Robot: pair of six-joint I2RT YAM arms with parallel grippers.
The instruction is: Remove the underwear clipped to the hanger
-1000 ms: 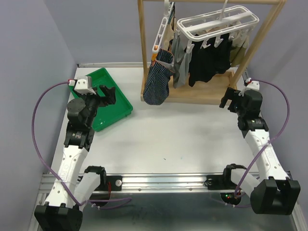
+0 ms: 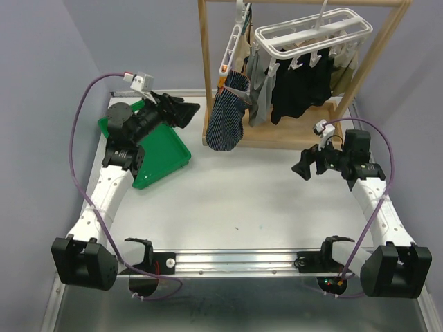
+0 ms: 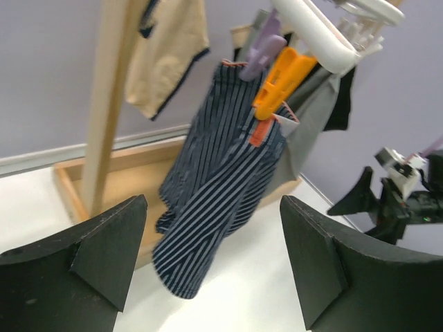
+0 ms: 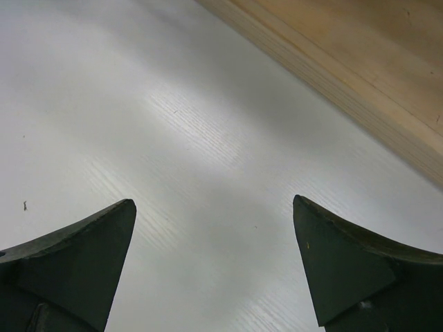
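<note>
From the near end of a white clip hanger (image 2: 232, 48) hangs striped dark underwear (image 2: 227, 114), held at its top by an orange clip (image 3: 280, 79) and a purple clip (image 3: 264, 52). My left gripper (image 2: 185, 111) is to the left of this underwear, fingers apart and nothing between them; in the left wrist view the underwear (image 3: 218, 180) hangs ahead, between the two fingers but farther off. Right of it a second hanger (image 2: 315, 31) carries grey and black garments (image 2: 304, 86). My right gripper (image 2: 301, 169) stands open and empty over the table, in front of the rack.
A wooden rack (image 2: 205, 55) with a base board (image 2: 277, 144) frames the hangers; its left post stands beside the striped underwear. Behind the left arm lies a green tray (image 2: 166, 155). The middle of the white table (image 2: 221, 200) is clear.
My left gripper has moved right and upward, toward the striped underwear. The right gripper has come left and down, away from the rack's right post. The hanging clothes look unmoved.
</note>
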